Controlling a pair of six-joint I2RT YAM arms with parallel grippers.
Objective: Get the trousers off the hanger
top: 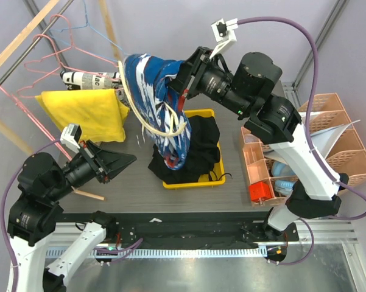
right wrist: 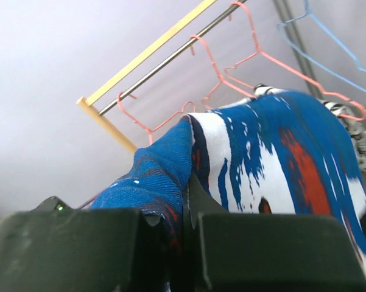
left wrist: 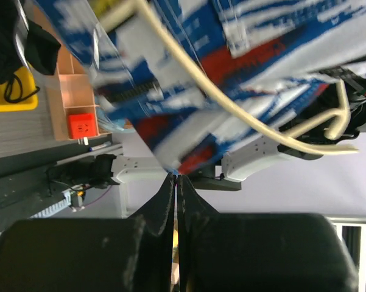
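Note:
Blue, white and red trousers (top: 149, 91) hang from my right gripper (top: 183, 85), which is shut on their upper end; in the right wrist view they bunch between its fingers. A cream hanger (top: 132, 103) dangles with them, looped along the cloth. My left gripper (top: 103, 173) is at lower left, apart from them in the top view. In the left wrist view its fingertips are shut together just below the cloth (left wrist: 189, 109); nothing clearly shows between them.
A rack with pink hangers (top: 45, 64) and blue hangers stands at left, a yellow cloth (top: 79, 115) on it. A yellow tray (top: 192, 185) with black cloth lies centre, an orange organiser (top: 335, 121) at right.

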